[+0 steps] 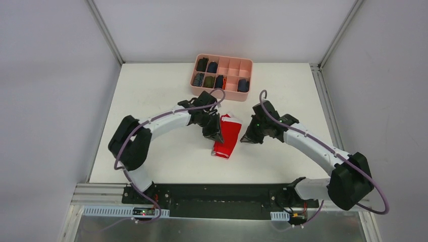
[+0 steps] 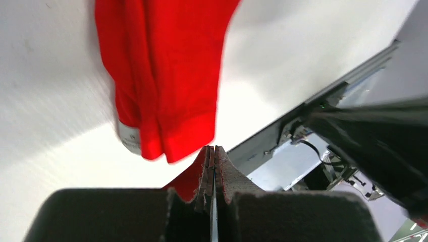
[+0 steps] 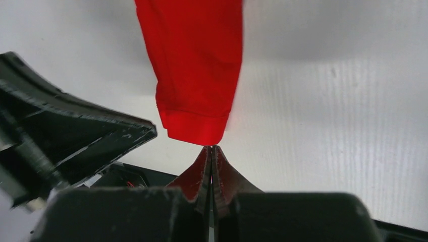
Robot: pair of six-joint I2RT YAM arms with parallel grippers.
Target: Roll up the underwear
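The red underwear [image 1: 229, 136] lies folded in a long strip on the white table, with pale band edges at its ends; both wrist views show it too [image 2: 176, 65] [image 3: 194, 70]. My left gripper [image 1: 216, 138] is over its left side, shut with nothing visible between its fingertips. My right gripper [image 1: 244, 139] is just beside its right edge, also shut and empty at the tips [image 3: 212, 150].
A pink divided box [image 1: 234, 65] with several rolled garments and some empty compartments stands at the back centre. The table [image 1: 146, 85] is clear to the sides. Its front edge borders a dark rail.
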